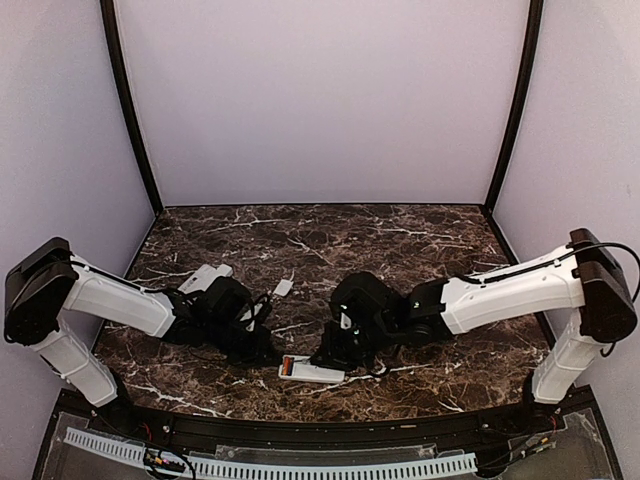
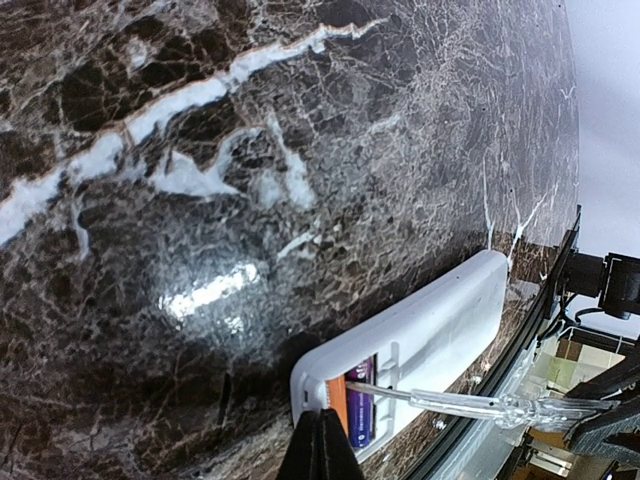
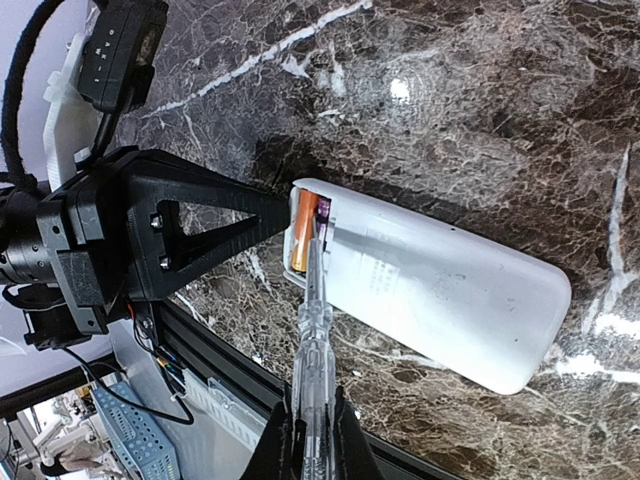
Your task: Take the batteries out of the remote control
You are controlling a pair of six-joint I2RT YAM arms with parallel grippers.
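Observation:
The white remote (image 3: 440,290) lies on the dark marble table, its battery bay open at the left end, holding an orange battery (image 3: 304,232) and a purple battery (image 2: 360,420). My left gripper (image 1: 270,355) is shut, its tips at that end of the remote (image 2: 430,340). My right gripper is shut on a clear screwdriver (image 3: 314,360), whose thin tip reaches into the bay at the batteries.
Behind the left arm lie a white object (image 1: 205,278) and a small white piece (image 1: 284,288). The back of the table is otherwise clear; its front edge is close to the remote.

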